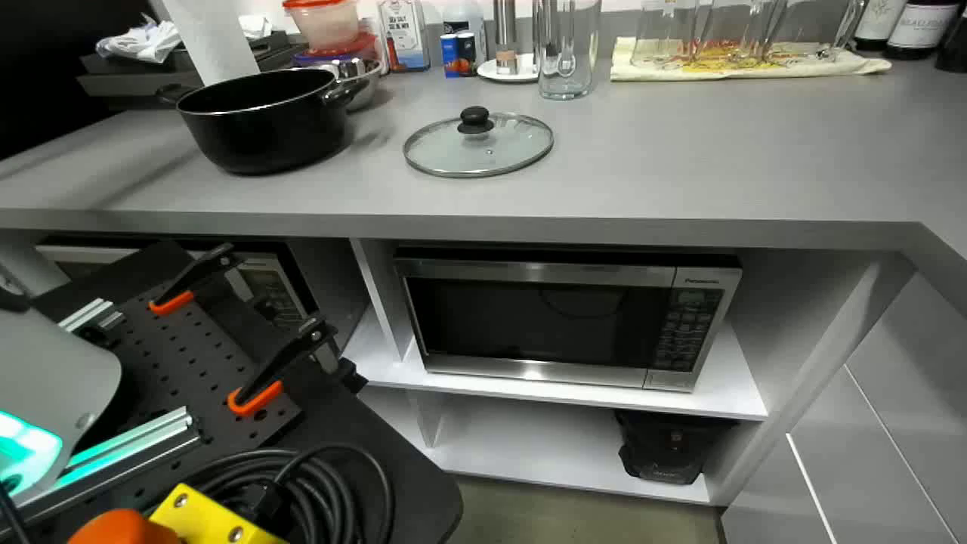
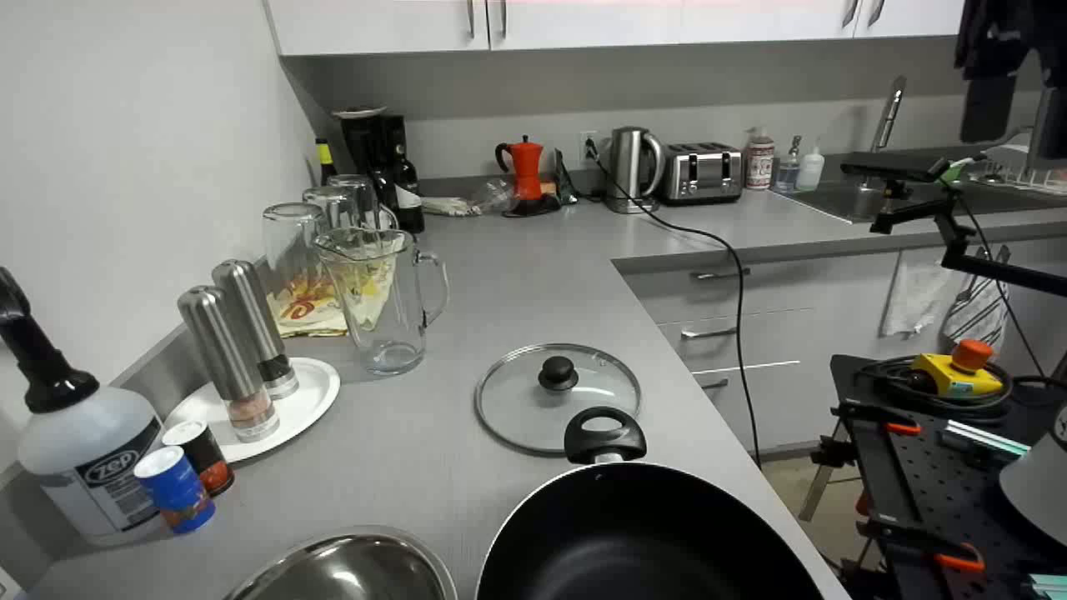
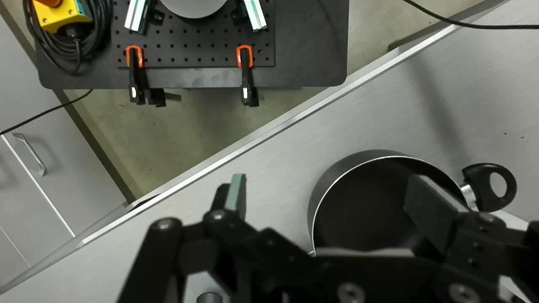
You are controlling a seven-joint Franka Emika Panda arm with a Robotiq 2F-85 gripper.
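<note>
A black two-handled pot (image 1: 263, 122) stands uncovered on the grey counter, its dark inside looking empty in the second exterior view. Beside it a round glass lid (image 1: 478, 145) with a black knob lies flat, knob up, apart from the pot (image 2: 650, 545). My gripper is open in the wrist view, its fingers spread wide. One finger overlaps the pot (image 3: 374, 212) in that picture and the other shows over bare counter; how high they are above it is hard to tell. My gripper's dark fingers (image 2: 990, 108) hang at the upper right of the second exterior view.
Behind the lid stand a glass pitcher (image 2: 385, 310), two steel grinders on a white plate (image 2: 318, 395) and a spray bottle (image 2: 85, 470). A metal bowl (image 2: 345, 570) sits close to the pot. Below the counter is a microwave (image 1: 562, 317). Counter right of the lid is clear.
</note>
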